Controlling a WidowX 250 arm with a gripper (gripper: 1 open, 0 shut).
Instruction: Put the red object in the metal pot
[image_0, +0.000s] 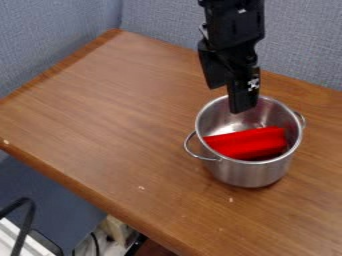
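Observation:
Inside the metal pot (245, 174) lies the red object (250, 143), tilted a little and resting within the rim. The black gripper (229, 97) hangs above the pot's back rim, pointing down, its fingers apart from each other. Nothing shows between them, and the red object is below and in front, clear of them. The pot stands upright on the wooden table, with wire handles at its left and right. Part of the pot's inside is covered by the red object.
The wooden table (114, 110) is bare to the left of the pot. Its front-left edge drops to a dark area with a black cable (19, 225). Grey-blue padded walls (54, 35) stand behind the table.

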